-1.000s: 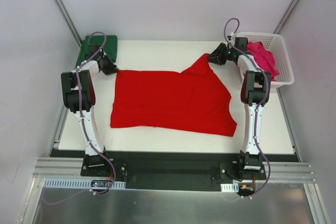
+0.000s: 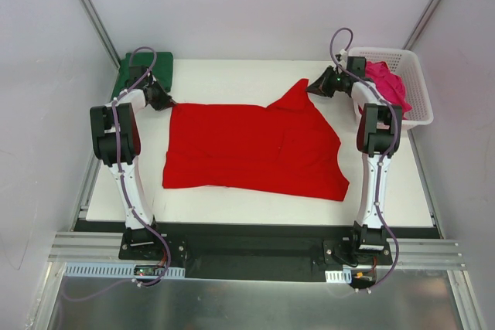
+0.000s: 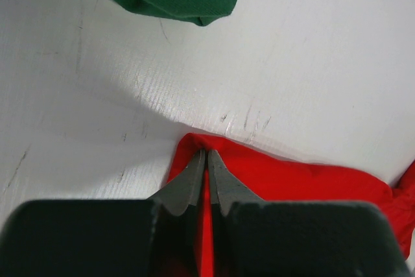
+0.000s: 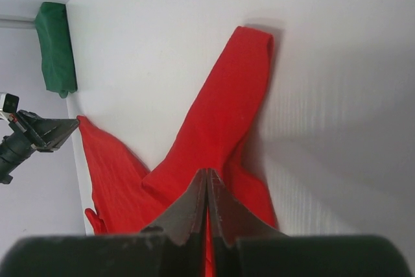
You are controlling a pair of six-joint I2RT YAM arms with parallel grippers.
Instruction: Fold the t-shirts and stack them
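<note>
The red t-shirt [image 2: 240, 141] lies spread over the middle of the white table, folded into a wide band with a corner fold pointing up at its far right. At its far left corner, my left gripper is shut on the cloth. My right gripper is shut with nothing between its fingers, over the shirt's right edge. In the right wrist view the corner fold [image 4: 249, 50] extends beyond those fingertips, outside them. The folded green t-shirt [image 2: 164, 73] rests at the back left, partly behind the left arm.
A white basket [image 2: 418, 90] with pinkish-red cloth [image 2: 388, 84] inside stands at the back right, close by the right arm. Bare table [image 2: 232, 75] shows behind the shirt, along the front and at the right.
The right gripper's fingers have gone from open to shut. They missed the corner fold at the red t-shirt's far right and caught none of the cloth. My left gripper and the shirt's left side stayed still.
</note>
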